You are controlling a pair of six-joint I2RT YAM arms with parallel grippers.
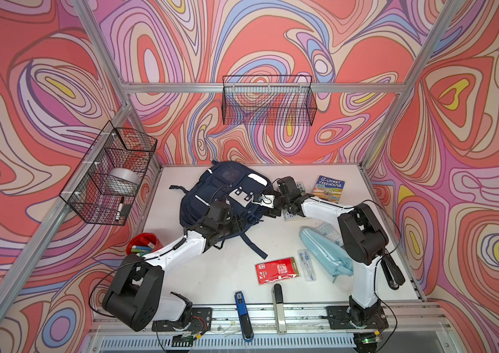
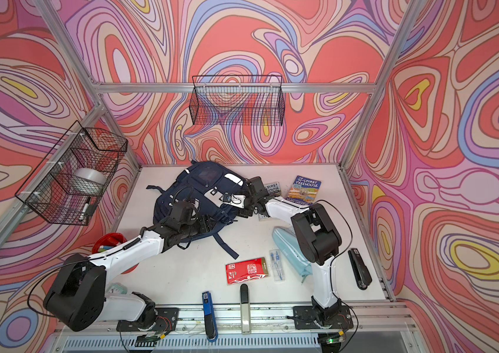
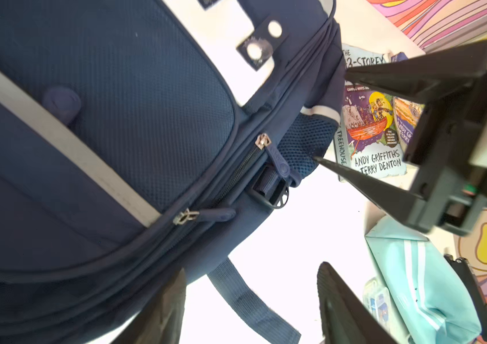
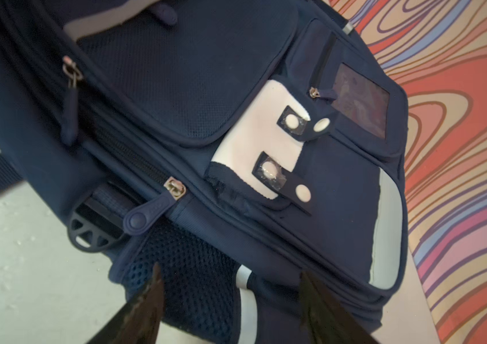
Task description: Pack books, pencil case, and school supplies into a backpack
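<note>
A navy backpack [image 1: 223, 182] lies front up at the table's back left, its zipper pulls [image 3: 280, 160] on the near side. Over its front edge hovers my left gripper, open with nothing between the fingers. At its right side, by the mesh pocket [image 4: 192, 286], my right gripper is open and empty. Two books lie right of the bag: one [image 3: 369, 126] partly hidden by my right arm, the other a treehouse book [image 1: 328, 188]. A light blue pencil case [image 1: 326, 250], a red packet [image 1: 277, 270] and a clear pen pack [image 1: 306, 264] rest nearer the front.
A red container [image 1: 143, 241] with coloured items stands at the left edge. Wire baskets [image 1: 269, 106] hang on the back and left frame. A loose strap [image 1: 254, 244] trails from the bag onto the table. Bare table lies in front of the bag.
</note>
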